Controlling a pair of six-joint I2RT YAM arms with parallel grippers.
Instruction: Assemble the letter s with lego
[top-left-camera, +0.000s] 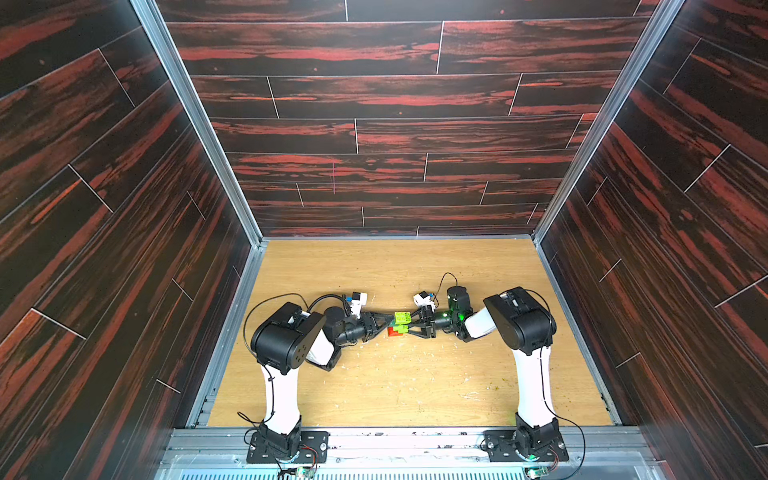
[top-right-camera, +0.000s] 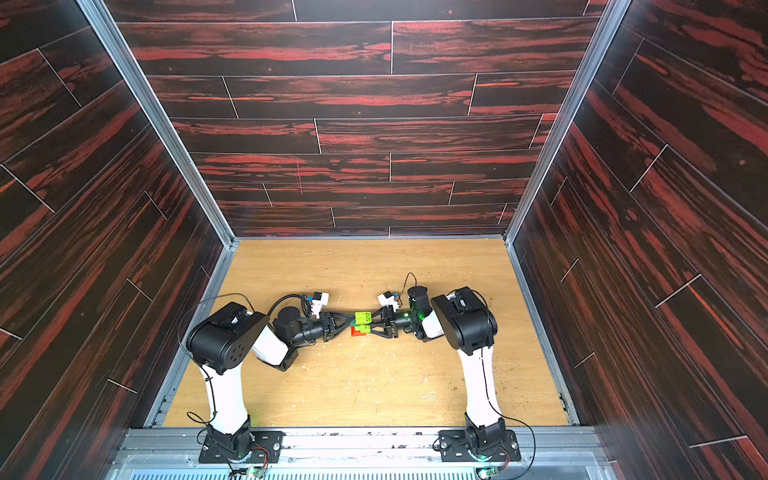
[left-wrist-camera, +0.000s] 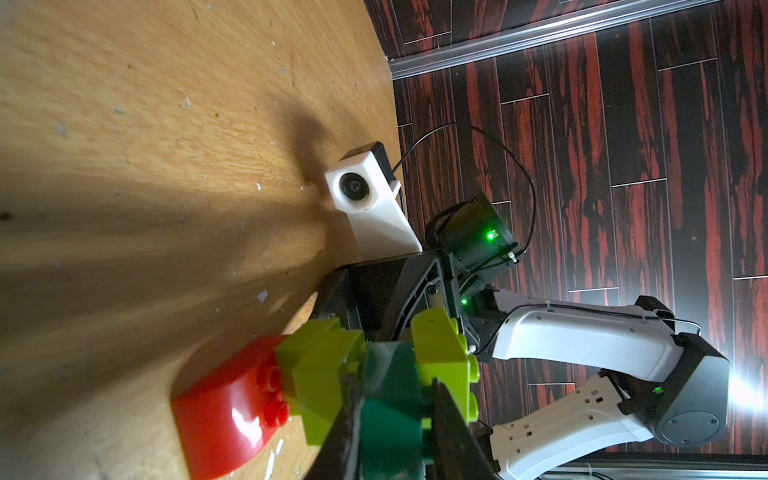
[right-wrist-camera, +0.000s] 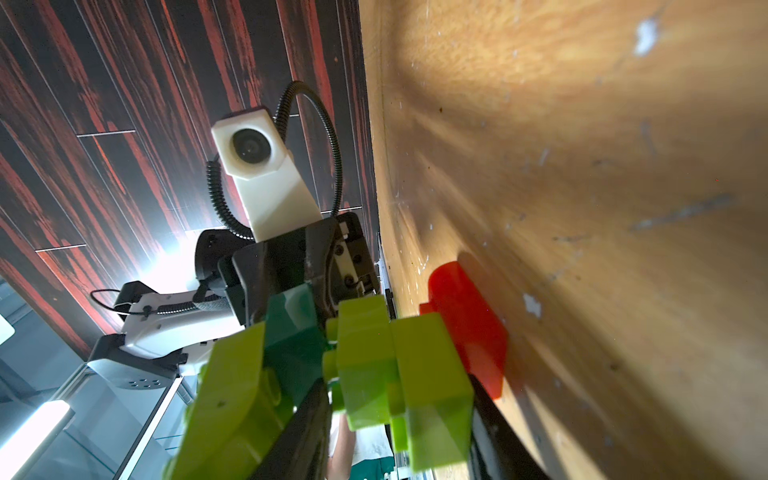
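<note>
Several lego bricks stand stacked between my two grippers, low over the table. A red brick (left-wrist-camera: 228, 404) with a sloped side is at the bottom, lime bricks (right-wrist-camera: 404, 372) rise above it, then a dark green brick (left-wrist-camera: 390, 404), with another lime brick (right-wrist-camera: 224, 400) on top. My left gripper is shut on the dark green brick from the left. From the right, my right gripper is shut on the lower lime bricks. The lime and dark green bricks look close together; whether their studs are fully seated I cannot tell.
The wooden table (top-left-camera: 408, 384) is clear around the stack, front and back. Both grippers face each other at close range, and their wrist cameras stand out toward the back. Dark wall panels (top-right-camera: 360, 136) surround the table.
</note>
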